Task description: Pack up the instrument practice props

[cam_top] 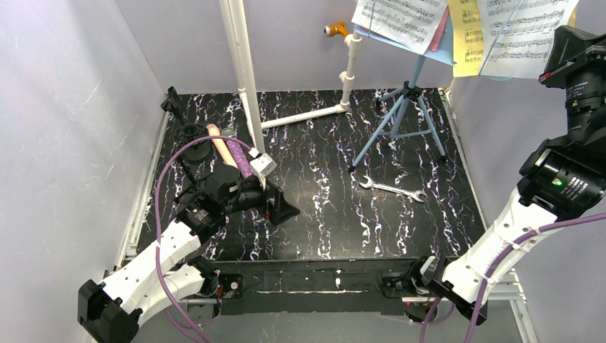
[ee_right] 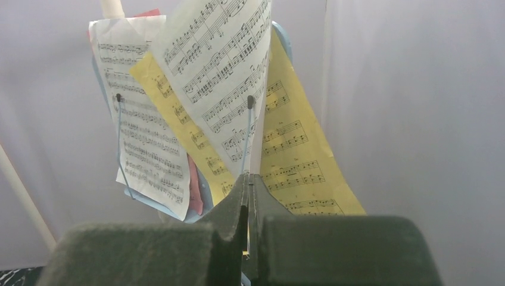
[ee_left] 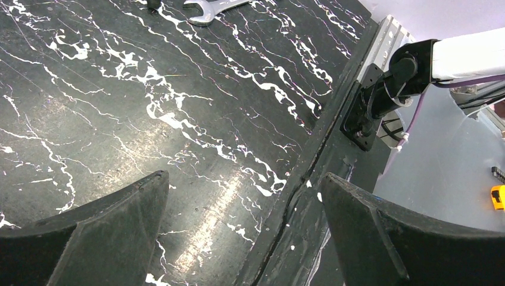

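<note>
On the blue music stand (cam_top: pixel 405 107), sheets of music rest at the upper right of the top view. One white sheet (ee_right: pixel 208 77) sits slanted, its lower corner running down to the fingertips of my right gripper, which is shut on that thin edge. Behind it a yellow sheet (ee_right: pixel 298 149) shows on both sides. The left page (ee_right: pixel 143 119) stays under its thin blue holder arm. Over the dark floor, my left gripper is open and empty. A wrench (cam_top: pixel 393 189) lies in front of the stand.
A white pipe frame (cam_top: pixel 304 118) with an orange valve (cam_top: pixel 334 29) stands at the back. Left of it lie a purple glittery tube (cam_top: pixel 237 153), a tan stick (cam_top: pixel 220 145) and a black stand (cam_top: pixel 194 139). The middle floor is clear.
</note>
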